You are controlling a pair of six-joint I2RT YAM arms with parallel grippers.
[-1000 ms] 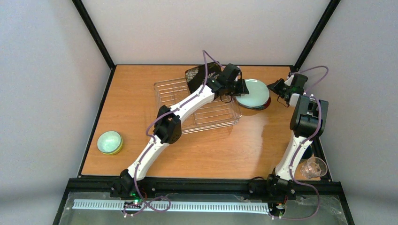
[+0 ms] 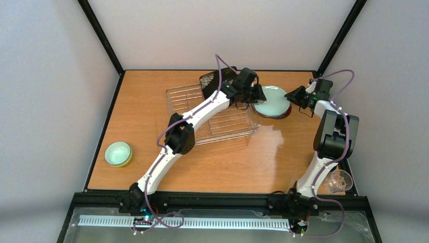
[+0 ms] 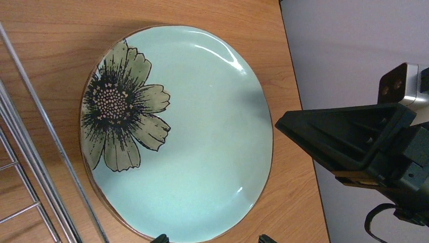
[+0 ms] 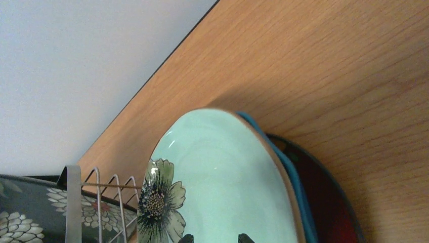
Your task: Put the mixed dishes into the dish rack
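A pale green plate with a flower print (image 3: 202, 131) tops a stack at the back right; beneath it a blue rim (image 4: 298, 197) and a dark red plate (image 4: 334, 202) show. The wire dish rack (image 2: 227, 137) stands to its left, holding a dark flowered plate (image 2: 207, 83) at its back. Over the stack's left edge my left gripper (image 2: 263, 99) is open and empty. At the right edge of the stack is my right gripper (image 2: 287, 96), its fingertips apart, with nothing seen held; whether they touch the plate I cannot tell.
Small stacked bowls (image 2: 118, 153) sit at the left front of the table. A clear glass (image 2: 339, 180) lies near the front right corner, beside the right arm. Front centre table is free; the back wall is close behind the plates.
My right gripper has edged left to the plate stack, and its forearm has swung slightly right. The left arm has barely shifted. Plates and rack have not moved.
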